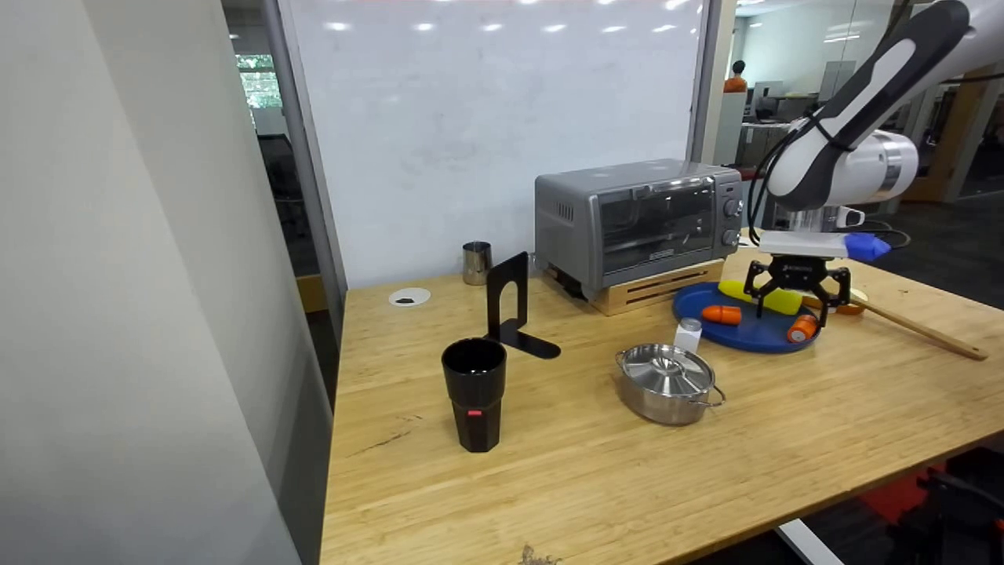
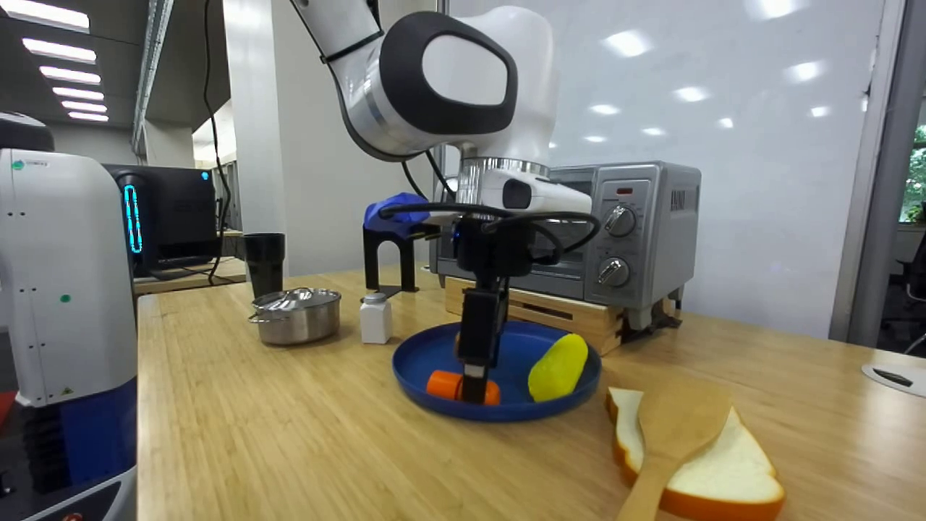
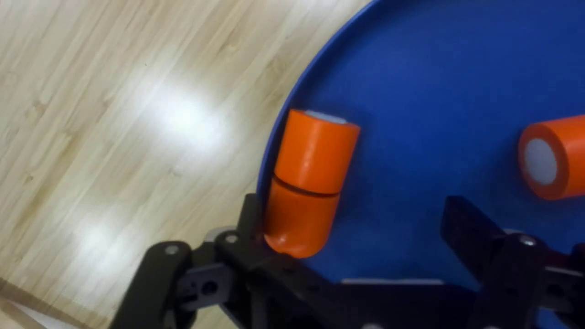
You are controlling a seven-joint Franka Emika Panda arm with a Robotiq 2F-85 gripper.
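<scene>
My gripper (image 1: 791,316) is open over the blue plate (image 1: 755,342), with its fingers pointing down. In the wrist view, an orange carrot piece (image 3: 316,156) with a dark seam lies along the plate's rim, close by the left finger (image 3: 251,211) and inside the gap between the fingers. The right finger (image 3: 466,236) stands over bare plate. A second orange piece (image 3: 570,156) lies farther right on the plate. Exterior view 2 has one finger in front of the near orange piece (image 2: 444,385), hiding its middle; whether they touch I cannot tell. A yellow item (image 2: 558,368) shares the plate.
Bread (image 2: 725,469) lies under a wooden spoon (image 2: 686,417) beside the plate. Close by are a white bottle (image 1: 688,335), a lidded steel pot (image 1: 666,386) and the toaster oven (image 1: 640,226). A black cup (image 1: 475,395) and black bookend (image 1: 508,311) stand farther left. The front table is clear.
</scene>
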